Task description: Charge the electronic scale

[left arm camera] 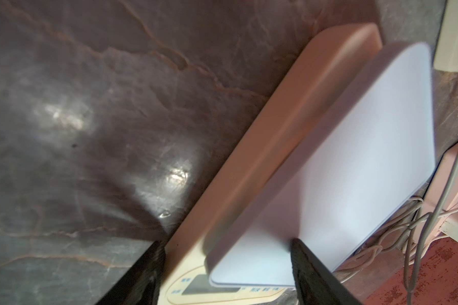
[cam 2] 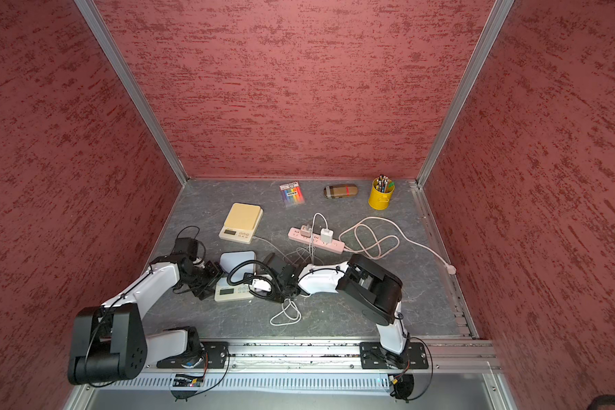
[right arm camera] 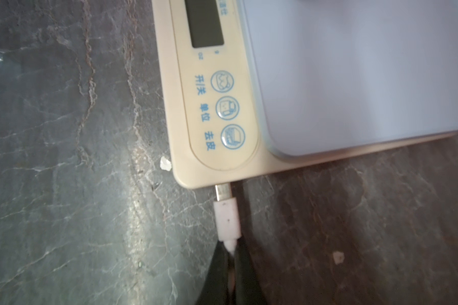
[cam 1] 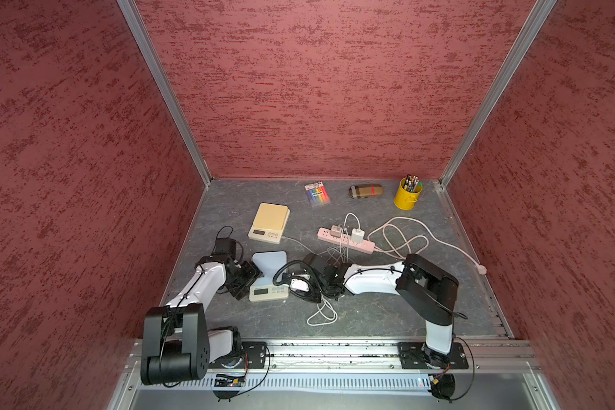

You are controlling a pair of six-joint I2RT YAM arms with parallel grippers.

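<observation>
The near electronic scale (cam 1: 268, 292), cream with a pale platform (right arm camera: 361, 76), lies flat on the table between my grippers. My left gripper is open at the scale's left side, with the display end and part of the platform showing between its spread fingers; contact cannot be made out. On the other side, my right gripper is shut on the neck of a white charging cable. The cable's plug (right arm camera: 227, 218) points straight at the scale's side, its metal tip (right arm camera: 223, 191) meeting the edge with some metal still showing. The socket itself is hidden.
A second scale (cam 1: 269, 220) lies behind, with a cable leading right. A pink power strip (cam 1: 346, 240) holds white adapters (cam 1: 357, 235). Loose white cable (cam 1: 322, 314) loops near the front. A yellow pen bucket (cam 1: 406, 198) stands back right.
</observation>
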